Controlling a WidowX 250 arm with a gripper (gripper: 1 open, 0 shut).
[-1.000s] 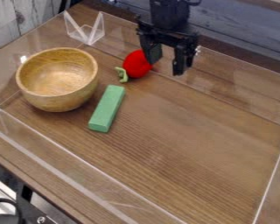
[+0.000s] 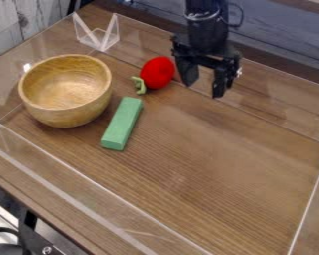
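My dark gripper [image 2: 206, 72] hangs over the back middle of the wooden table [image 2: 222, 169], open, its two finger assemblies apart. A red object [image 2: 157, 70] with a green tip lies just left of it. A green bar [image 2: 121, 123] lies left of centre, and a tan bowl [image 2: 65, 88] sits at the left.
A clear plastic V-shaped object [image 2: 96, 32] stands at the back left. A raised edge runs along the back right. The front and right of the table are clear.
The gripper has shifted slightly to the right and its outline has changed. The objects on the table look unmoved.
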